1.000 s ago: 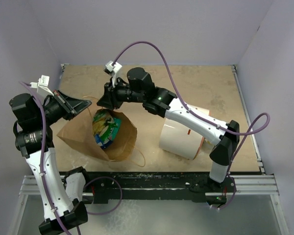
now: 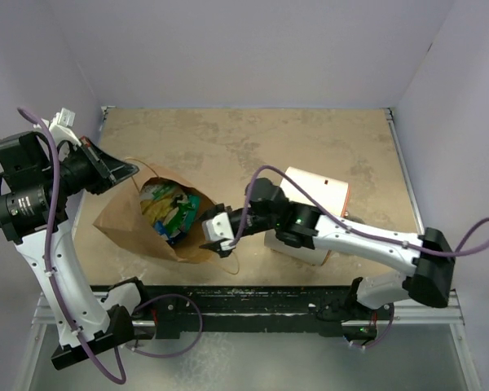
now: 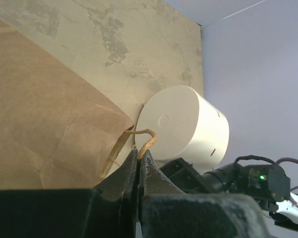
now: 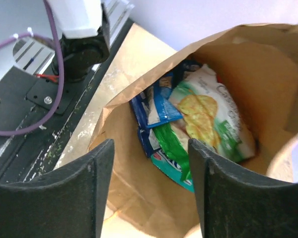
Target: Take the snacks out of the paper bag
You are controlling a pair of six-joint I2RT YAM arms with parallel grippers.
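Note:
The brown paper bag point(image 2: 130, 221) lies at the left of the table, its mouth toward the right. Several snack packets point(image 2: 168, 210) sit inside; in the right wrist view, a blue packet point(image 4: 162, 106) and a white-green one point(image 4: 204, 106) lie deep in it. My left gripper is shut on the bag's twisted handle point(image 3: 148, 139), to the left of the bag. My right gripper stands part open at the bag's mouth, pointing inward, nothing between its fingers. The top view shows its fingertips at the bag's rim.
A white cylindrical container point(image 2: 316, 195) lies on its side right of the bag, partly behind my right arm. The back of the table point(image 2: 253, 134) is clear. A second handle loop point(image 2: 231, 265) hangs at the bag's front.
My right gripper has moved from above the bag's back edge to the mouth. The left gripper has shifted a little left; the packets look unmoved.

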